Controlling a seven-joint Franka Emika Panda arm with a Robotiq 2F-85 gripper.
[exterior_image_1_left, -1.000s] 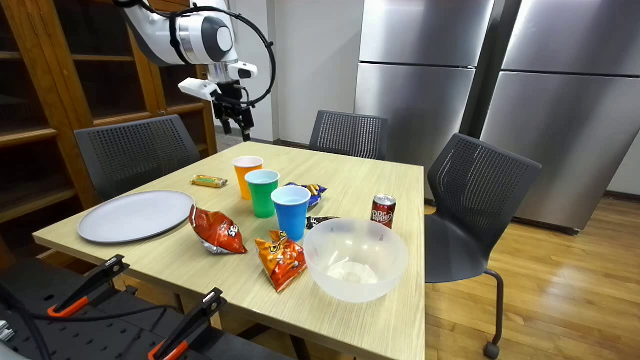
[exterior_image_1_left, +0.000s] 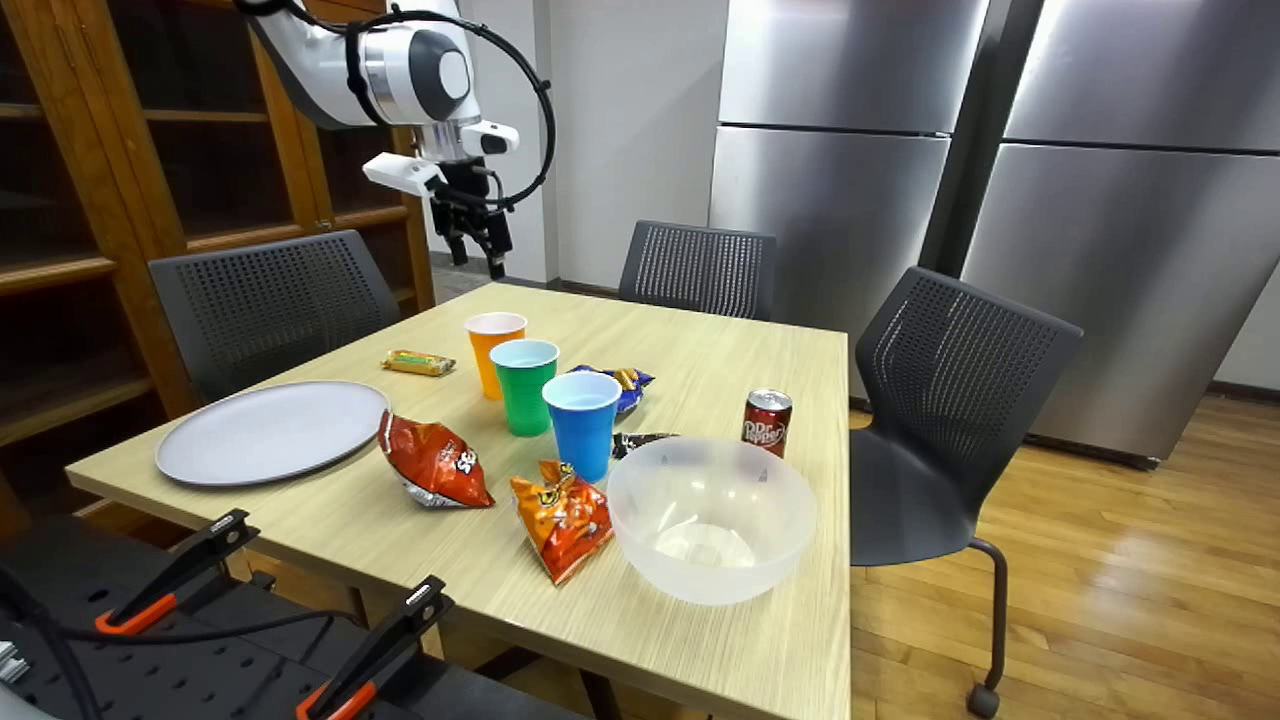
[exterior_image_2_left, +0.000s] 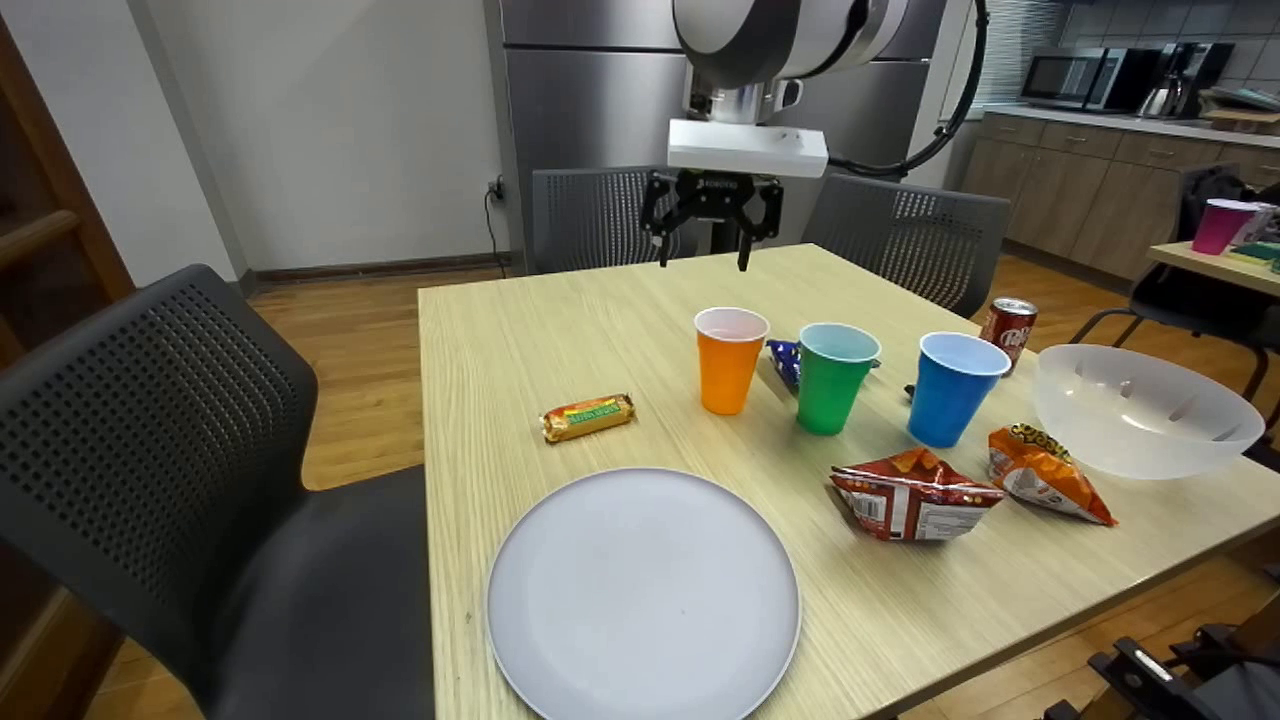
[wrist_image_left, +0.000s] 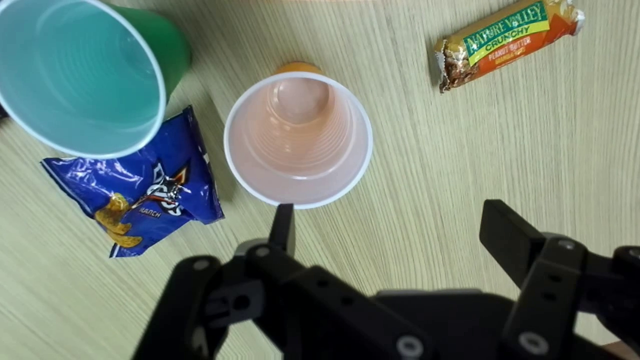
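My gripper is open above the far part of the table, its fingers wide apart with only bare tabletop showing between them. In the wrist view an orange cup (wrist_image_left: 298, 141) stands upright just beyond the left fingertip. A green cup (wrist_image_left: 90, 78) and a blue chip bag (wrist_image_left: 153, 186) lie to its left, and a granola bar (wrist_image_left: 510, 41) is at upper right. Exterior view 2 shows the blue cup (exterior_image_2_left: 953, 390) to the right of the green one. All three cups stand in a row, and the gripper (exterior_image_2_left: 703, 262) hangs behind them, clear of everything.
A grey plate (exterior_image_2_left: 642, 588) occupies the near end in exterior view 2. Red (exterior_image_1_left: 438, 462) and orange (exterior_image_1_left: 561, 522) snack bags, a clear bowl (exterior_image_1_left: 714, 516), a soda can (exterior_image_1_left: 767, 422) and a dark wrapper (exterior_image_1_left: 642, 442) share the table. Its far stretch is bare.
The arm and gripper have shifted very slightly to the right in exterior view 1. The things on the table have not moved.
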